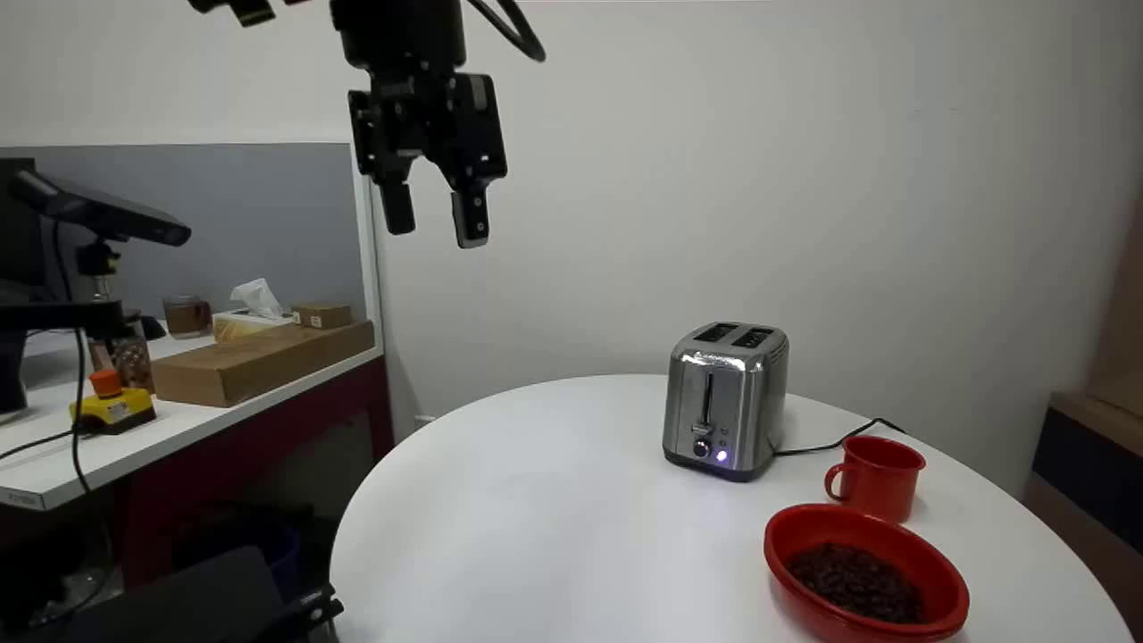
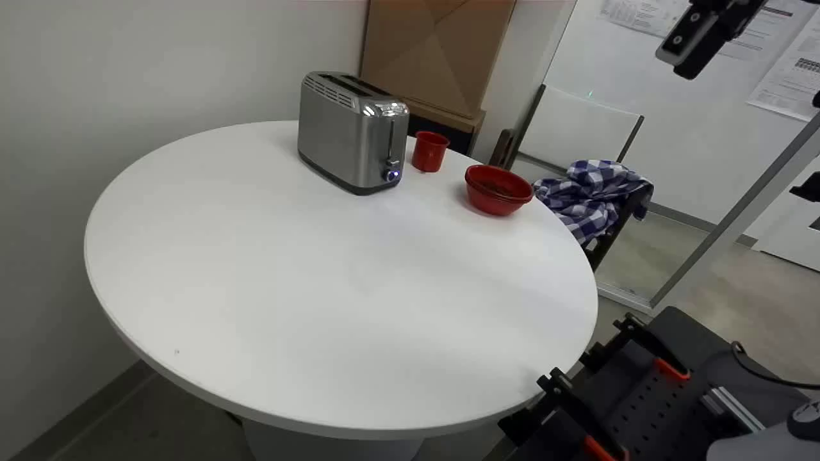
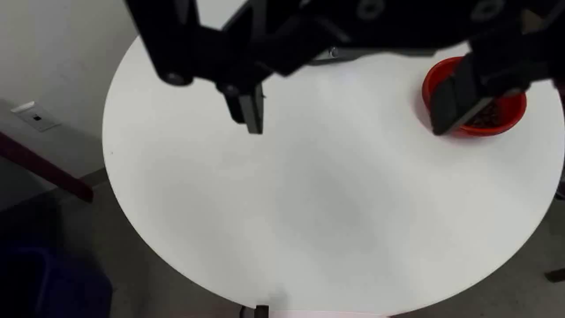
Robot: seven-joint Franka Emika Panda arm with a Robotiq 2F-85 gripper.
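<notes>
High above the white round table (image 1: 514,504), my gripper (image 1: 437,220) hangs open, its two fingers apart with only air between them. At the table's far side stands a silver toaster (image 1: 726,402), a small light glowing by its knob. A red mug (image 1: 880,479) is to the toaster's right. Nearer the front right edge sits a red bowl (image 1: 798,600) holding dark bean-like pieces (image 1: 857,579). In the wrist view the fingers (image 3: 253,112) are spread wide over the table, and one of them partly hides the bowl (image 3: 516,114); the mug cannot be made out there.
The table's middle and left are bare. A black cord (image 1: 836,441) trails from the toaster. On the side desk rest a cardboard box (image 1: 262,363) and a yellow emergency-stop box (image 1: 116,409). A checkered cloth (image 2: 596,192) lies on a chair beyond the table.
</notes>
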